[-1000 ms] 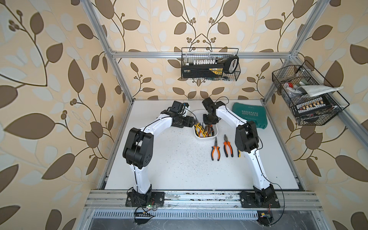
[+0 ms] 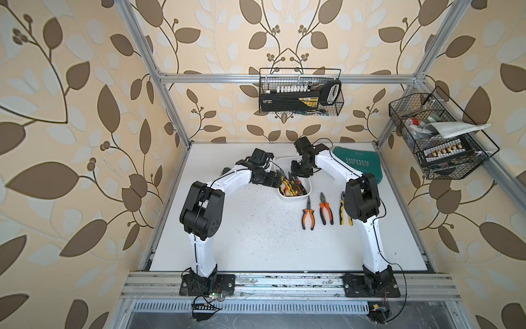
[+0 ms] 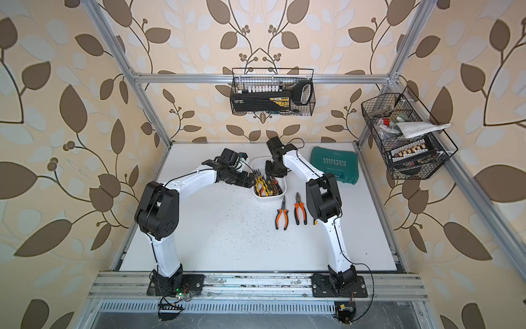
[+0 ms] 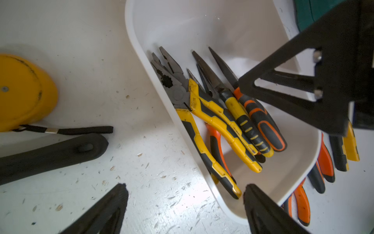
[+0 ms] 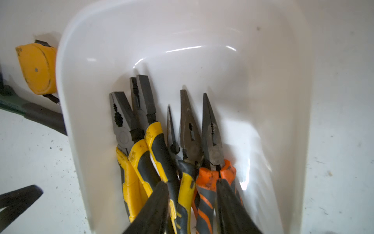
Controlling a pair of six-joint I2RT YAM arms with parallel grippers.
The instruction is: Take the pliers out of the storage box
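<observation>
The white storage box (image 5: pixel 268 97) holds several pliers. Two yellow-black pliers (image 4: pixel 194 132) lie along its left wall, with long-nose pliers (image 5: pixel 190 132) and orange-black pliers (image 5: pixel 212 144) beside them. Over the box, my right gripper stands part open above the handles of the long-nose and orange-black pliers; contact cannot be told. My left gripper is part open at the box's left side, one fingertip (image 4: pixel 255 195) by the rim and the ends of the yellow handles. Nothing shows held in either.
Orange pliers (image 2: pixel 308 213) (image 2: pixel 326 208) and yellow pliers (image 2: pixel 342 211) lie right of and in front of the box. A green case (image 2: pixel 359 161) is behind them. A yellow tape measure (image 4: pixel 25 93) and black handle (image 4: pixel 54 156) lie left. The front-left table is clear.
The left arm has moved right, towards the box. My right arm has shifted slightly rightward, uncovering more of the yellow pliers on the table.
</observation>
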